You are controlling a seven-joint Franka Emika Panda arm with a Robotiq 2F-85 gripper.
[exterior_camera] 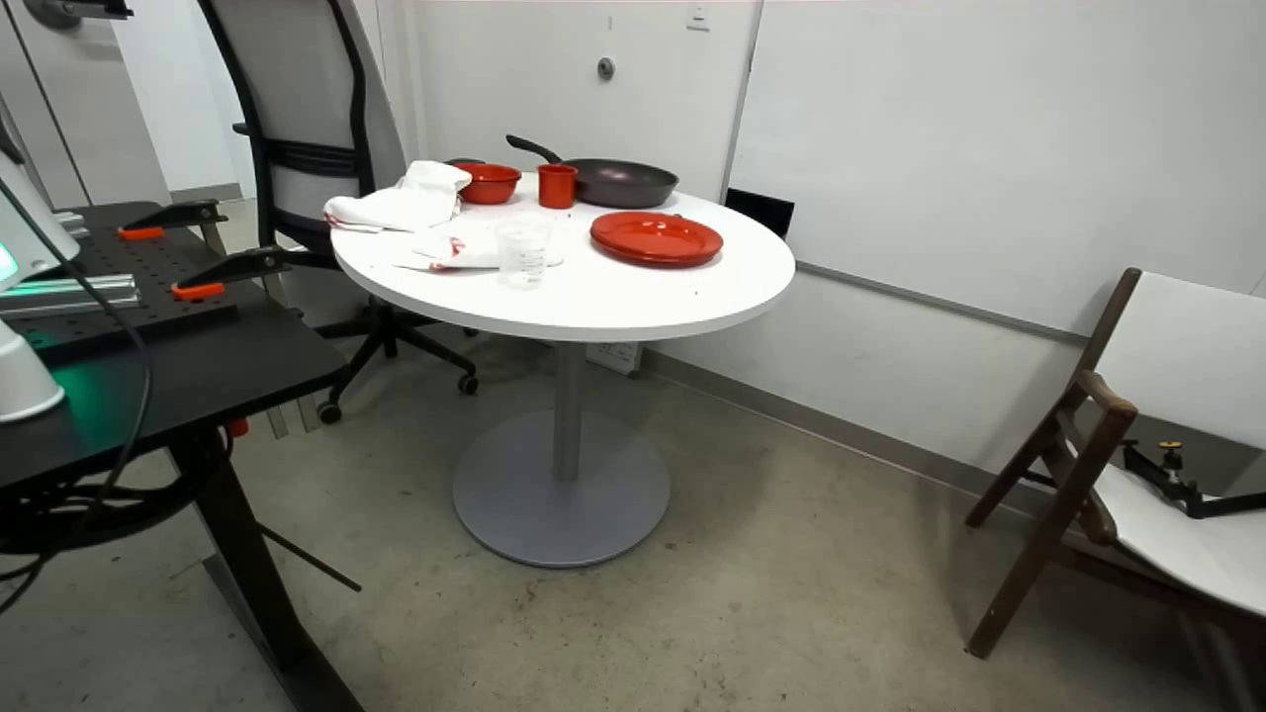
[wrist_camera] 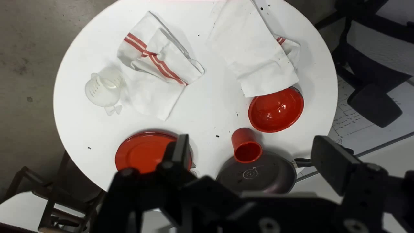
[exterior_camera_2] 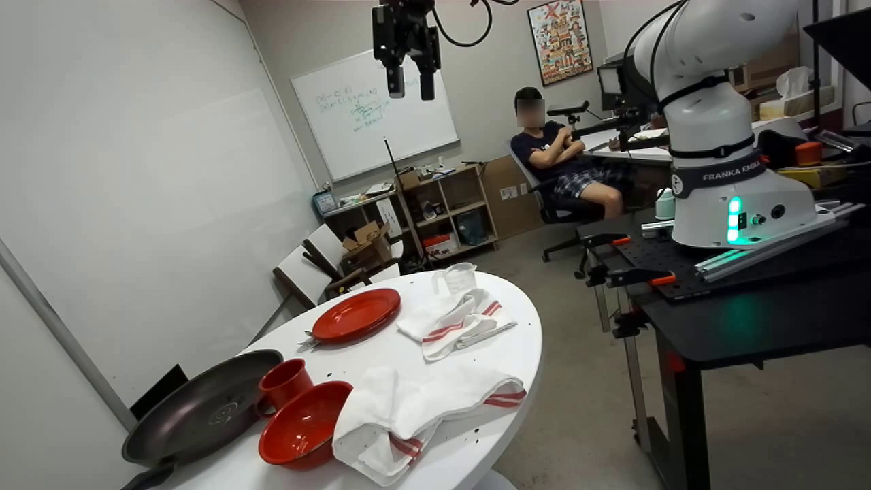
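Note:
High above the round white table (exterior_camera: 570, 303) hangs my gripper (exterior_camera_2: 412, 86), open, with empty air between its fingers. From the wrist view, a red plate (wrist_camera: 141, 153) lies partly behind one finger. A red mug (wrist_camera: 248, 150) stands against the dark frying pan (wrist_camera: 271, 174), whose near side the gripper body covers. Beside the mug is a red bowl (wrist_camera: 276, 110), its rim partly under a white towel (wrist_camera: 252, 50). A second towel with red stripes (wrist_camera: 155, 66) lies rumpled next to a clear measuring cup (wrist_camera: 103, 91).
A black workbench (exterior_camera_2: 735, 318) carries the arm's base (exterior_camera_2: 735, 204) and stands apart from the table. An office chair (exterior_camera: 315, 131) is close behind the table. Bare tabletop shows between the plate, towels and mug. Someone (exterior_camera_2: 555, 155) sits in the background.

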